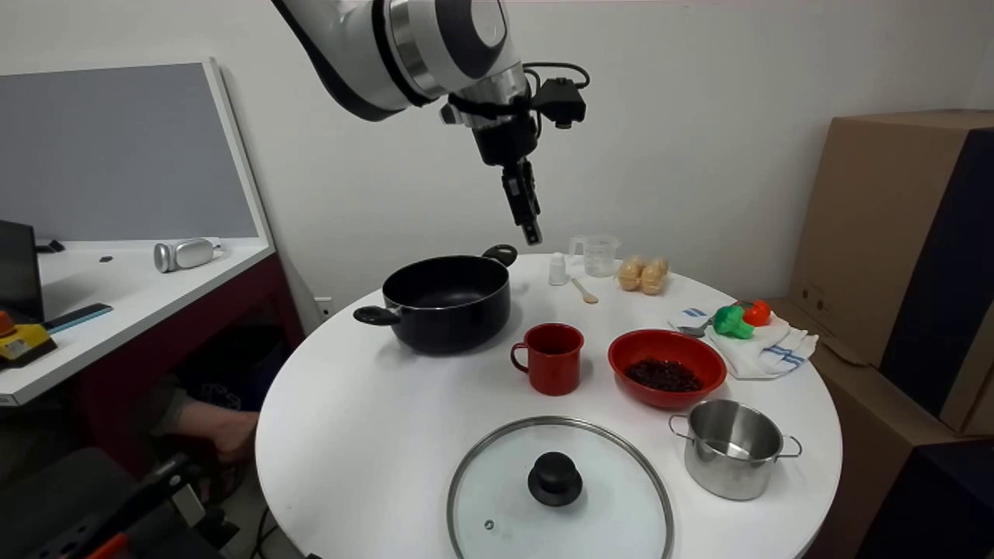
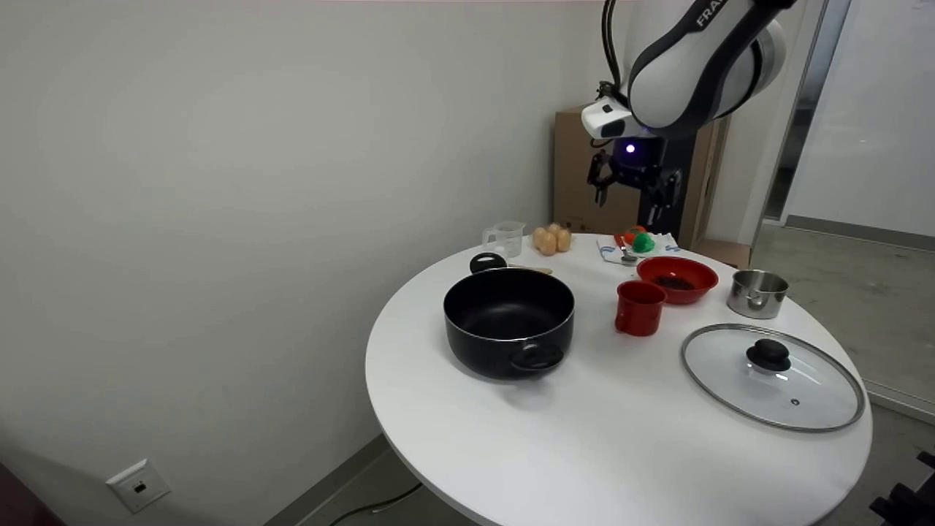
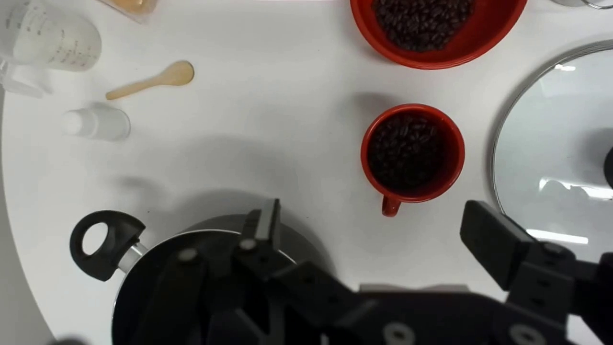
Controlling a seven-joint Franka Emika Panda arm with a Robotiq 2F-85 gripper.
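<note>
High above the table, my gripper (image 2: 626, 210) is open, its two fingers wide apart with nothing between them. From the wrist, one finger (image 3: 267, 224) overlaps the rim of the black pot (image 3: 212, 235), and the other finger (image 3: 494, 241) is near the glass lid (image 3: 557, 132). Between and beyond them stands the red mug (image 3: 412, 152), upright and holding dark beans, its handle toward me. A red bowl (image 1: 667, 369) with more dark beans sits beside the mug. The black pot is uncovered; what I see of its inside in exterior view 2 is empty.
A small steel pot (image 1: 736, 449) stands at the right. Toward the back are a salt shaker (image 1: 557, 269), wooden spoon (image 1: 585, 292), measuring cup (image 1: 596, 256) and eggs (image 1: 643, 276). Toy vegetables (image 1: 733, 322) lie on a cloth (image 1: 769, 350). The table's left front is bare.
</note>
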